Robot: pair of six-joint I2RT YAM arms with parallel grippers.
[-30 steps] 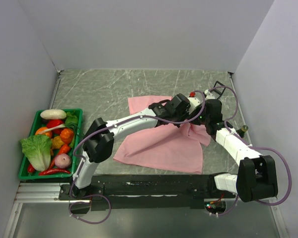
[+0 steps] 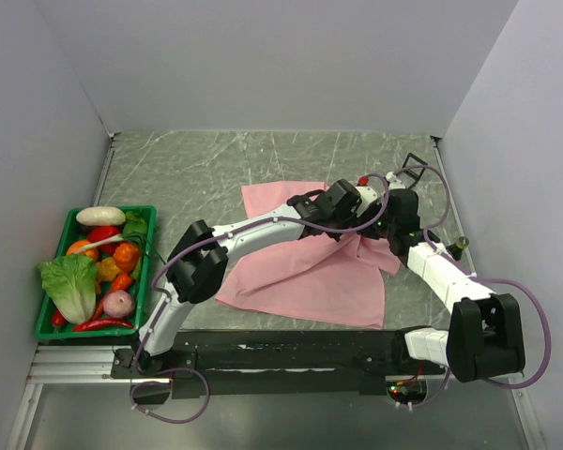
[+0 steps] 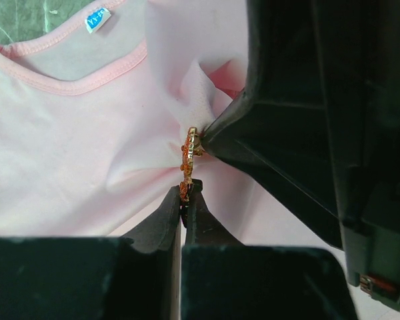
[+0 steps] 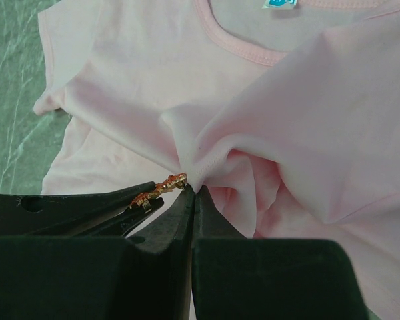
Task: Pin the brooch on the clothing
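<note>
The pink shirt point(image 2: 310, 291) lies on the table, gathered into a raised fold under both arms. In the left wrist view my left gripper is shut on the small gold and orange brooch point(image 3: 187, 160), held edge-on against the fold. From the right wrist view, the brooch point(image 4: 159, 189) sits at the tips of the left fingers, close beside my right gripper. That right gripper is shut at the shirt's fold point(image 4: 207, 157), its tips touching the cloth; whether fabric is pinched between them is hard to see. The brooch's pin is hidden.
A green basket of vegetables point(image 2: 151, 225) stands at the far left. The black stand point(image 2: 415, 167) and a small dark and gold item point(image 2: 458, 247) are at the right edge. Bare table point(image 2: 197, 169) spans the back; the two arms almost meet over the shirt.
Both arms have stayed nearly in place in the top view. The shirt's lower edge has shifted very slightly to the right.
</note>
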